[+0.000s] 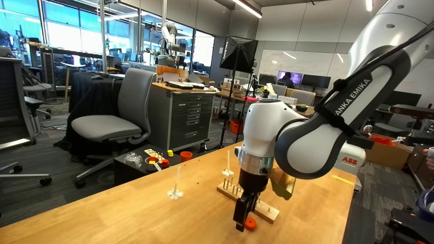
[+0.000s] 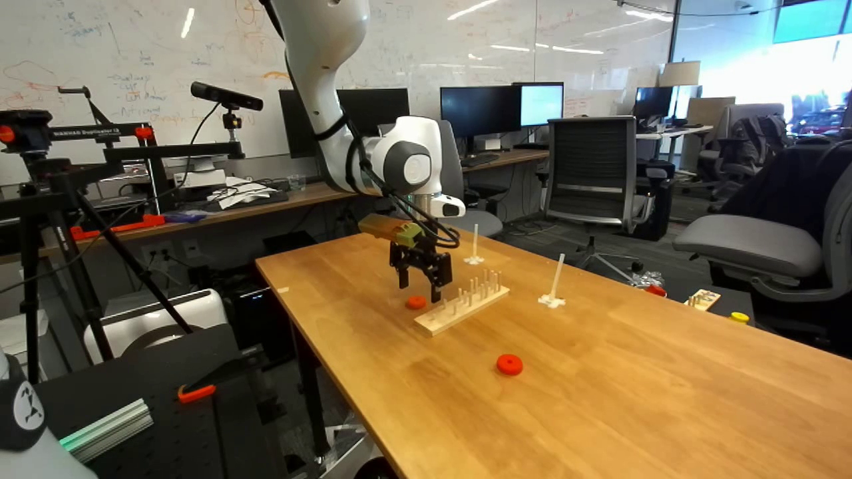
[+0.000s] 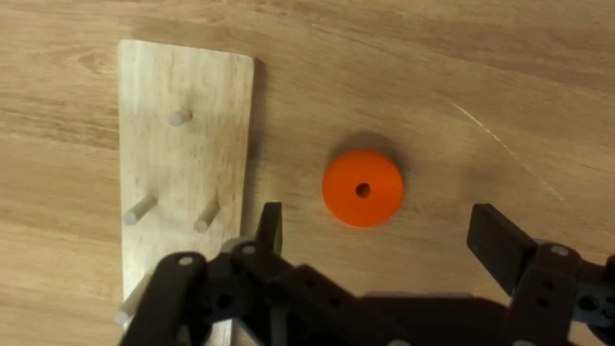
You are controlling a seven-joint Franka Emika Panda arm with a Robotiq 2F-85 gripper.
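Observation:
My gripper stands wide open above the table, its two black fingers well apart. An orange disc with a centre hole (image 3: pixel 362 188) lies flat on the table, just ahead of the gap in the wrist view, with nothing gripped. In exterior view 2 the gripper (image 2: pixel 420 291) hangs over this disc (image 2: pixel 416 303). Close beside it is a wooden peg board (image 3: pixel 184 138); my left finger reaches near the board's edge. In exterior view 1 the gripper (image 1: pixel 246 215) leaves that disc in sight, just by its fingertips. A second red disc (image 2: pixel 509 364) rests on the board's other side.
Two upright white rods (image 2: pixel 556 279) on taped bases stand toward the table's far edge. Pegs rise from the board (image 2: pixel 461 310), tallest at its far end. The table's right side in exterior view 2 is bare. A black side cabinet holds small parts, including a red cup (image 1: pixel 186 156).

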